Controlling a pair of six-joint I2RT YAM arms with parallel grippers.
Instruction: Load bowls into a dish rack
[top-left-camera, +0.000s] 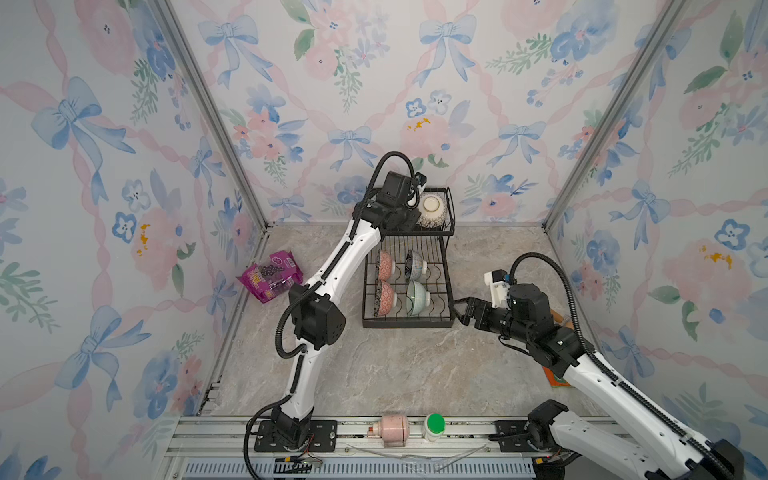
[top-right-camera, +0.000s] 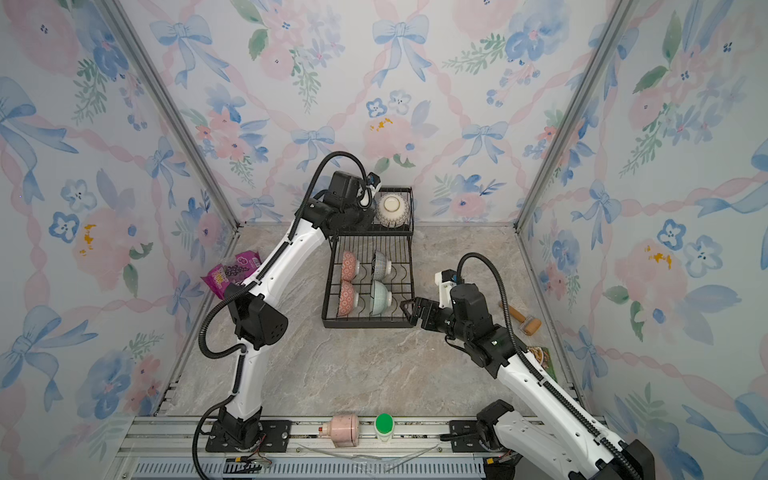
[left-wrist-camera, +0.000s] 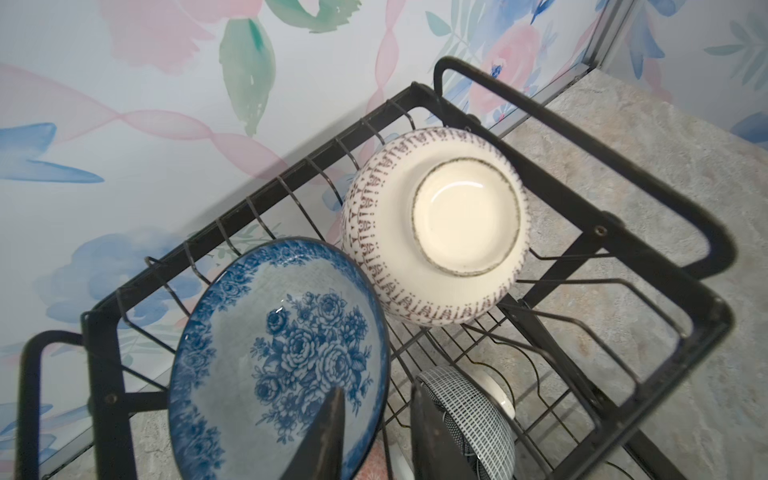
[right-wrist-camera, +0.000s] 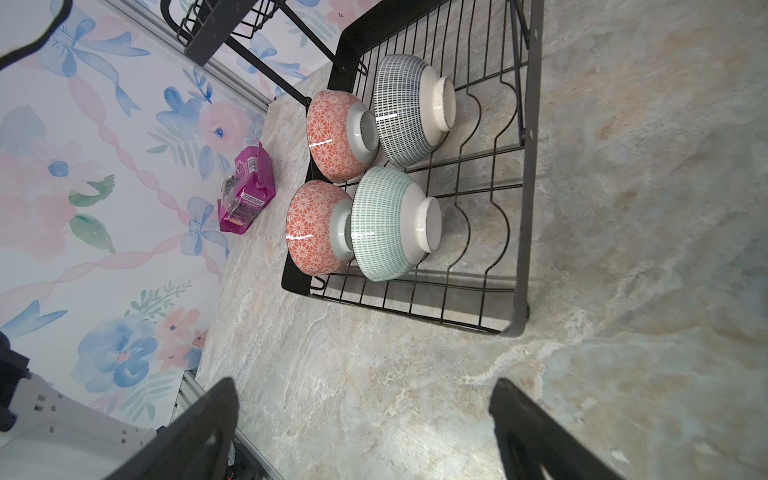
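On the upper tier of the black dish rack (top-left-camera: 408, 325), a blue floral bowl (left-wrist-camera: 312, 352) leans with its inside facing my left wrist camera. Beside it a cream patterned bowl (left-wrist-camera: 464, 216) rests upside down. My left gripper is open over that tier; in its own view the blue bowl's rim shows between the fingers, and I cannot tell whether they touch it. Two red bowls (right-wrist-camera: 336, 136), a dark checked bowl (right-wrist-camera: 400, 108) and a mint bowl (right-wrist-camera: 384, 224) stand on edge on the lower tier. My right gripper stands open and empty off the rack's front right corner.
A purple packet (top-left-camera: 272, 276) lies left of the rack. At the front edge are a pink container (top-left-camera: 393, 429) and a green-lidded jar (top-left-camera: 433, 426). A wooden tool (top-right-camera: 524, 321) lies far right. The counter before the rack is clear.
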